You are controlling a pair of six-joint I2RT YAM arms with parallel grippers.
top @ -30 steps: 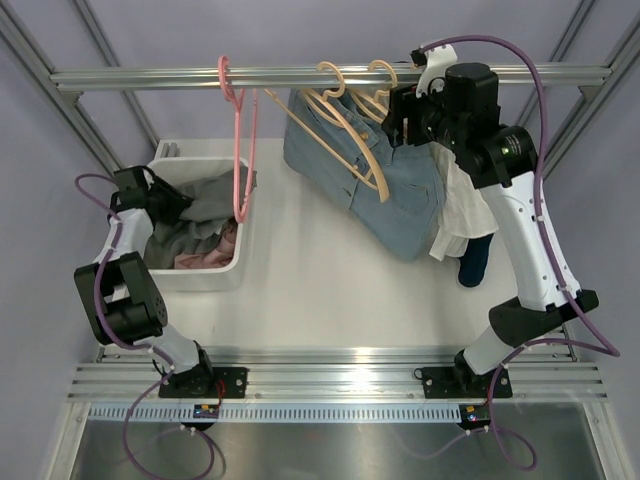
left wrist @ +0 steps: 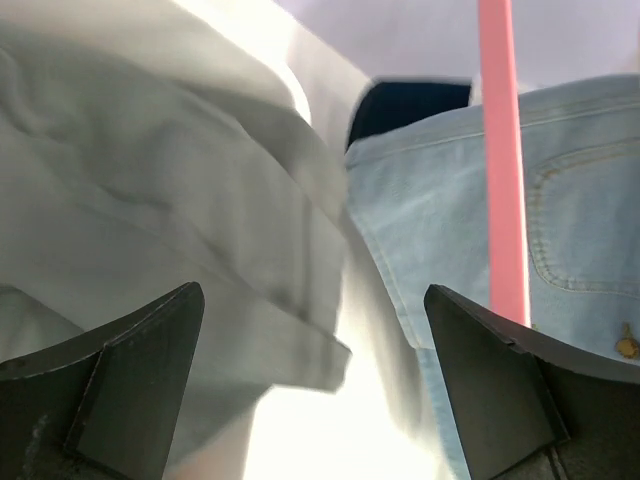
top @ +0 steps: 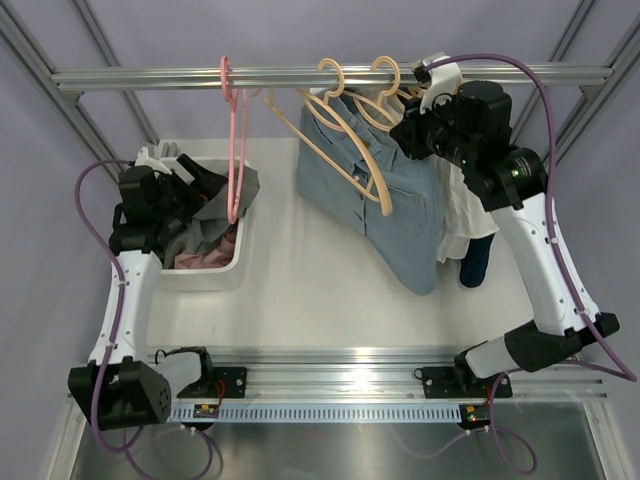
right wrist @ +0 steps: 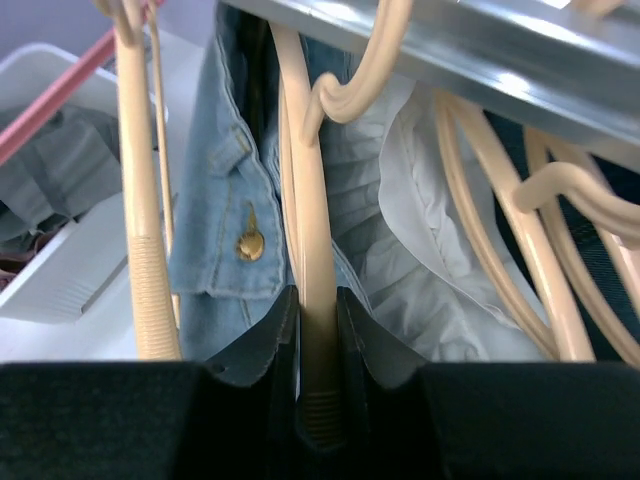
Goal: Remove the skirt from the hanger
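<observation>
A light-blue denim skirt (top: 395, 230) hangs from a wooden hanger (right wrist: 315, 220) on the metal rail (top: 160, 78). My right gripper (top: 415, 130) is shut on that hanger, whose arm runs down between the fingers in the right wrist view; the denim lies behind it. My left gripper is open above the white bin (top: 185, 282), near the pink hanger (left wrist: 500, 200), with nothing held between its fingers. The denim also shows beyond the pink hanger in the left wrist view.
Other wooden hangers crowd both sides of the held one. A white garment (top: 460, 220) and a dark blue one (top: 477, 262) hang at the right. The bin holds grey and pink cloth. The tabletop's middle below the rail is clear.
My left arm has risen and shifted right toward the pink hanger. The right arm has shifted slightly, and the skirt hangs lower toward the front than a second ago.
</observation>
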